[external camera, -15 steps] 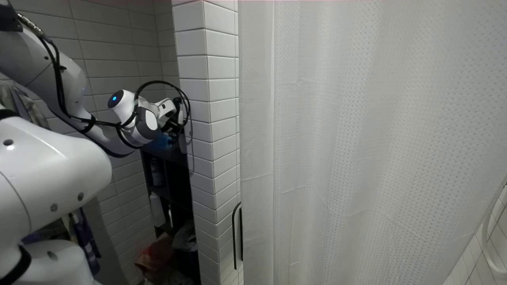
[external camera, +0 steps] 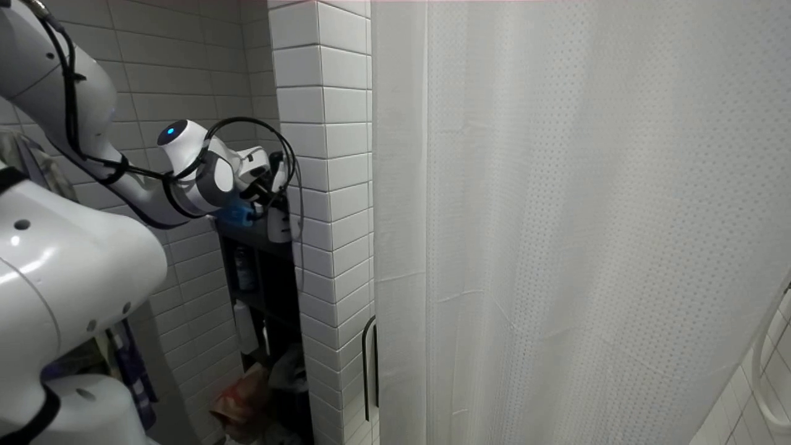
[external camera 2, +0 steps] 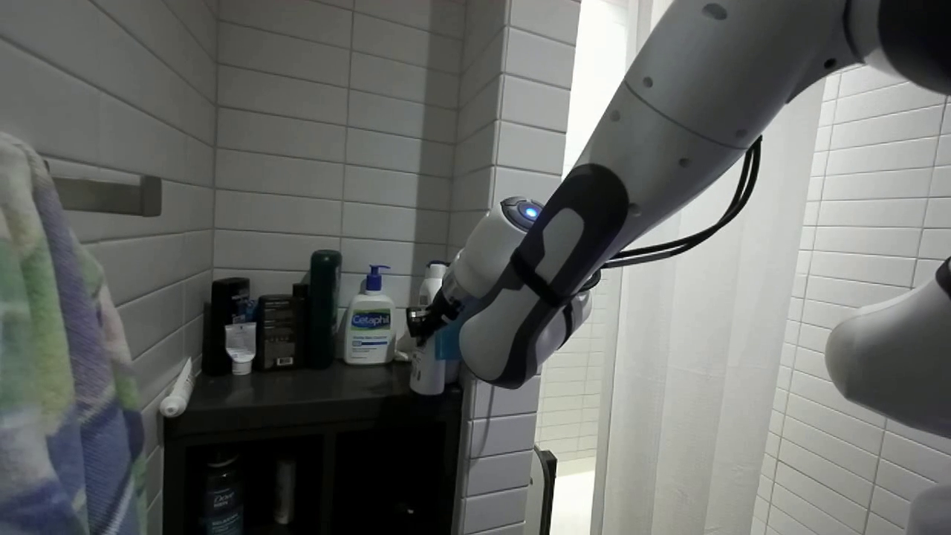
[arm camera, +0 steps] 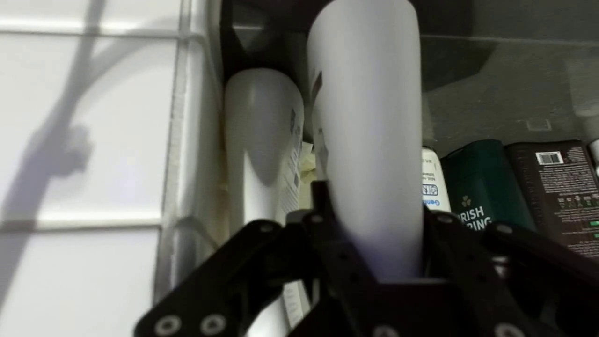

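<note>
A white bottle [arm camera: 370, 129] runs up the middle of the wrist view, held between the black fingers of my gripper, which is shut on it. In exterior view 2 the gripper [external camera 2: 432, 318] is at the right end of the dark shelf unit, and the lower part of the held bottle [external camera 2: 428, 370] shows beneath the fingers. Whether its base clears the shelf top is hard to tell. A second white bottle [arm camera: 261, 129] stands beside it in the wrist view, between the held one and the tiled wall corner.
A Cetaphil pump bottle [external camera 2: 369, 330], a tall green bottle [external camera 2: 322, 307] and several dark containers stand on the shelf top [external camera 2: 312, 385]. The tiled pillar [external camera: 326, 185] is close on the gripper's right in exterior view 1. A white curtain [external camera: 578, 222] hangs beyond.
In exterior view 1 the arm and gripper have moved left and upward. More of a white bottle now shows below the gripper.
</note>
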